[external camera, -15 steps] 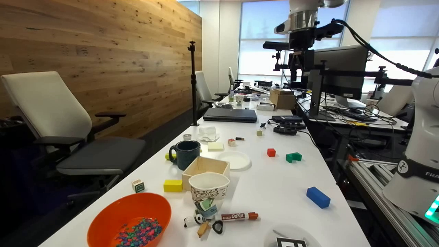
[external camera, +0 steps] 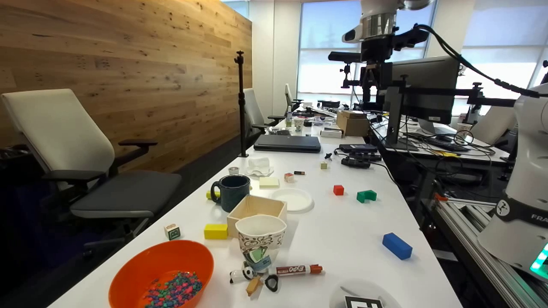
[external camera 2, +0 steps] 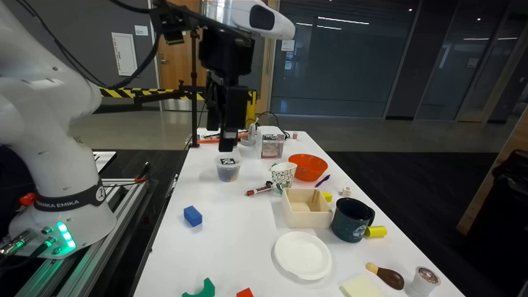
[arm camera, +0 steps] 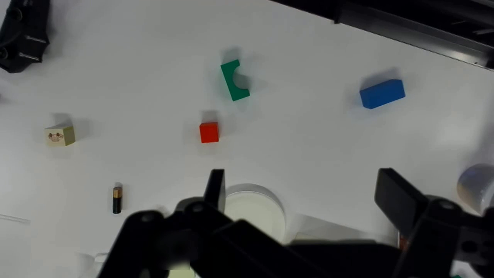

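My gripper hangs high above the white table, its two dark fingers wide apart in the wrist view with nothing held between them. Below it lie a red cube (arm camera: 209, 132), a green arch block (arm camera: 234, 81) and a blue block (arm camera: 382, 94), all apart from the fingers. A white plate (arm camera: 254, 214) shows partly behind the left finger. In the second exterior view, a wooden box (external camera 2: 307, 220) stands beside a dark mug (external camera 2: 351, 221). An orange bowl (external camera: 163, 272) holding small coloured pieces is at the near left of the first exterior view.
A patterned paper cup (external camera: 260, 232), a red marker (external camera: 299, 270) and a yellow block (external camera: 215, 231) crowd the area around the box. A lidded tub (external camera 2: 228, 169) stands farther back. Between the plate and the blue block the table is clear. A black laptop (external camera: 287, 143) lies beyond.
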